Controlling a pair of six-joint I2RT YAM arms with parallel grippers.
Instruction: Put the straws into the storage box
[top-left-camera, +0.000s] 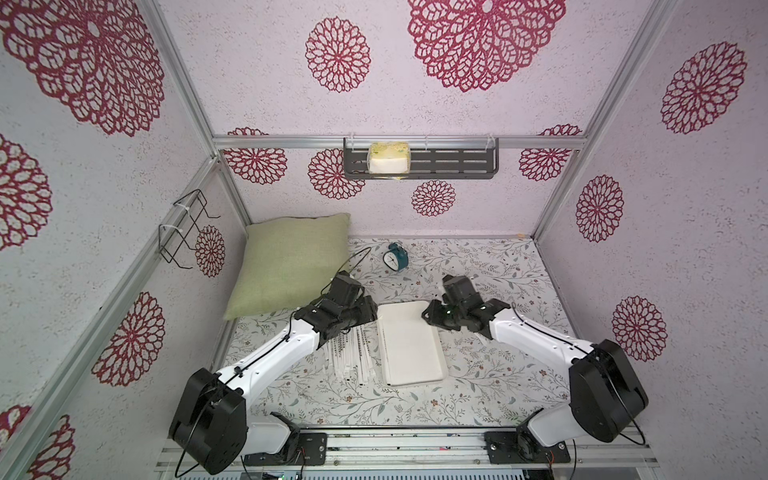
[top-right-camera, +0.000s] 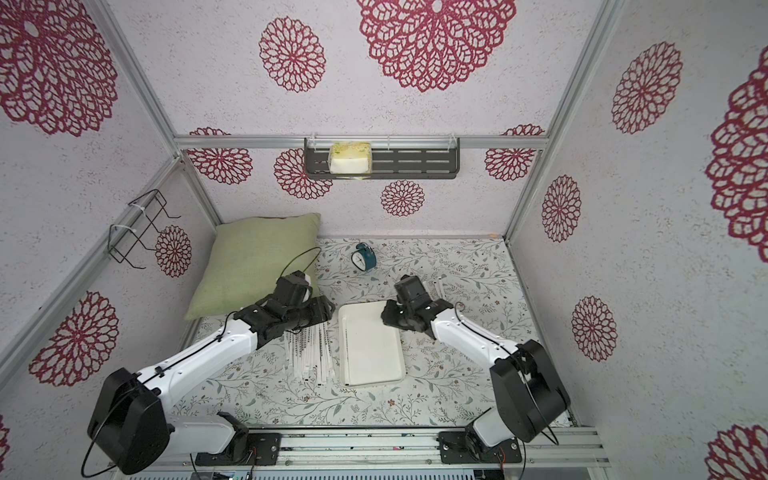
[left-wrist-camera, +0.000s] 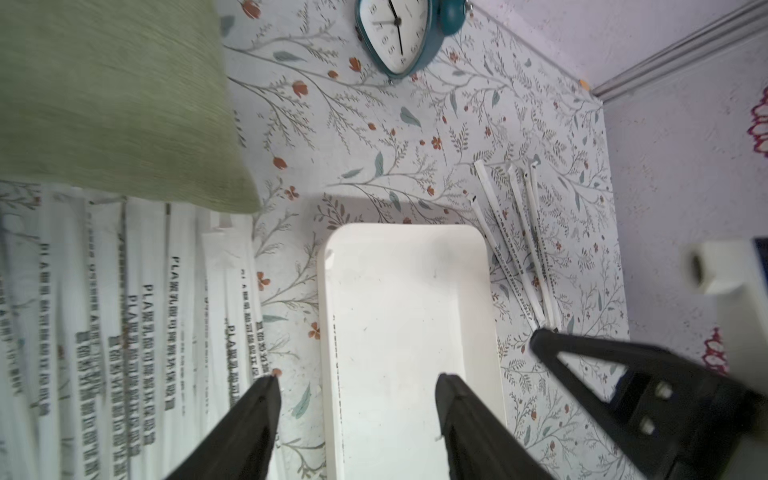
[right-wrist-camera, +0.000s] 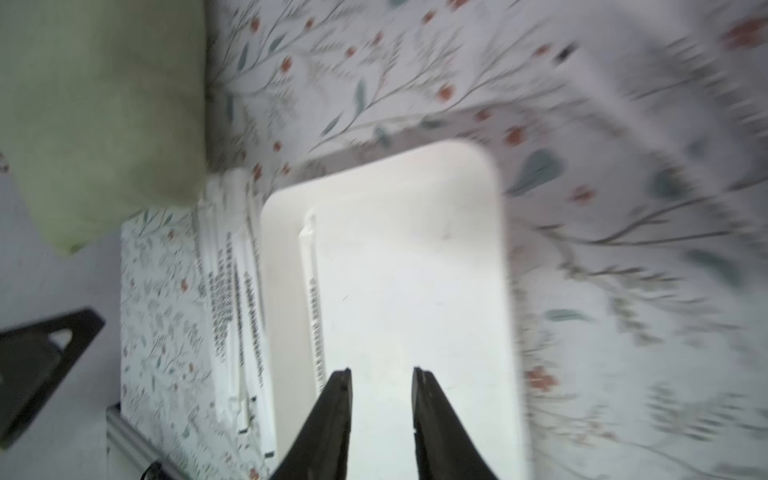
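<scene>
The white storage box stands in the middle of the table. One wrapped straw lies inside it along the left wall. Left of the box, many wrapped straws lie side by side, their far ends under the cushion in the left wrist view. A few more straws rest on the table to the right of the box. My left gripper is open, hovering near the straws and the box's left edge. Above the box's right part, my right gripper is open too, with nothing between its fingers.
A green cushion fills the back left corner. The teal alarm clock stands behind the box. A dark shelf with a yellow-and-white block hangs on the back wall. Table space right of the box is mostly free.
</scene>
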